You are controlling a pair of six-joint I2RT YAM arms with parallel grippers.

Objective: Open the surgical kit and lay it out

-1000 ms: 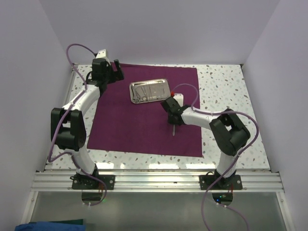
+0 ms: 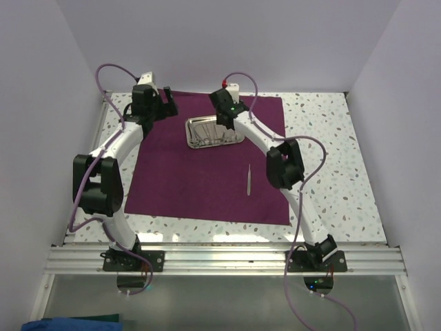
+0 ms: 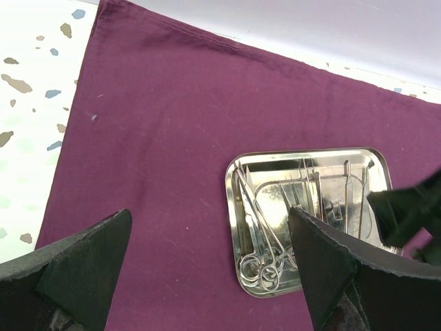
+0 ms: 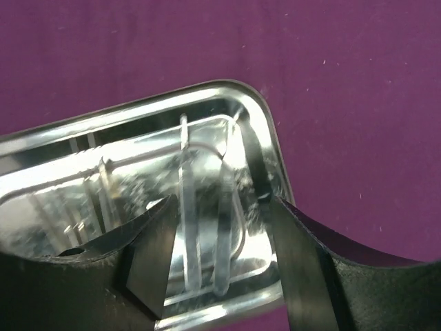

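A steel tray (image 2: 196,143) holds several scissor-like and slim instruments; in the right wrist view two straight instruments (image 4: 187,221) lie near its right end, blurred. My right gripper (image 2: 227,114) is open over that right end, nothing clearly held. My left gripper (image 2: 165,103) stands open above the cloth left of the tray, empty. A single slim instrument (image 2: 249,181) lies by itself on the purple cloth (image 2: 193,186) below the tray's right side.
The cloth covers the middle of a speckled table (image 2: 324,152), with wide free cloth below the tray and clear tabletop at the right. Walls bound both sides and the back.
My right arm has moved from over the lone instrument up to the tray's right end, leaving that instrument on the cloth. The left arm has stayed still.
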